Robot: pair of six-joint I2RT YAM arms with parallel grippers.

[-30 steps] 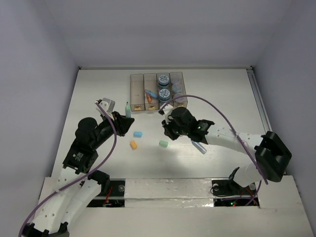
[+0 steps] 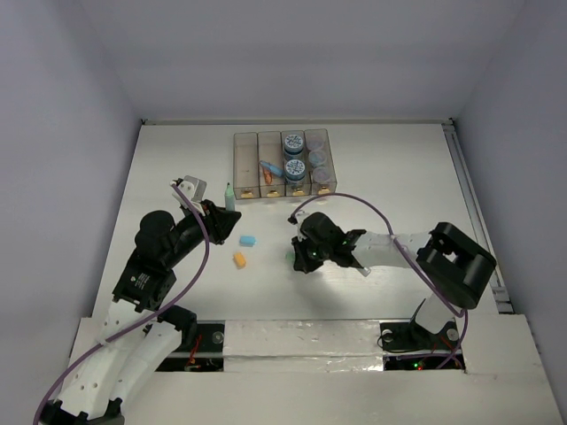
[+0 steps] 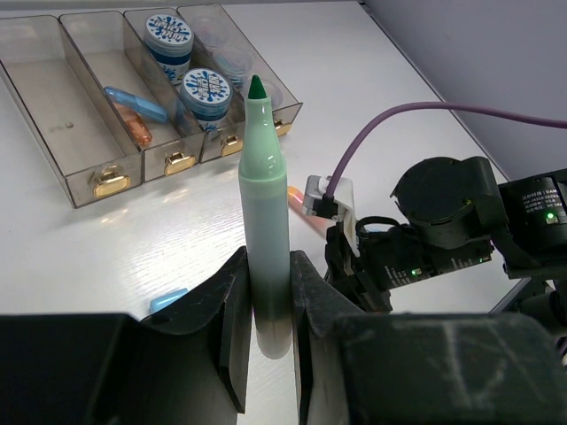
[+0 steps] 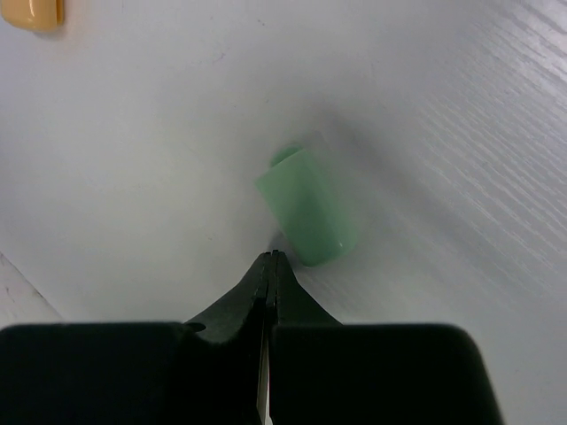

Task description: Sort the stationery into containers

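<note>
My left gripper holds a pale green marker body point(image 3: 264, 221), upright, its green tip bare, above the table. My right gripper is low at the table, shut, its tips just beside a small green cap point(image 4: 306, 208) lying on the surface. A blue piece point(image 2: 247, 240) and an orange piece point(image 2: 239, 259) lie left of it. The clear divided organizer point(image 2: 245, 168) at the back holds a blue and an orange item, blue-lidded jars point(image 2: 294, 168) and clear cups in its compartments.
Part of an orange item point(image 3: 299, 204) shows behind the marker in the left wrist view. The table's right and back left are clear. A purple cable runs over each arm; grey walls surround the table.
My right gripper has moved down toward the front, to the green cap, which it now partly hides from above. The left arm has stayed still with the marker.
</note>
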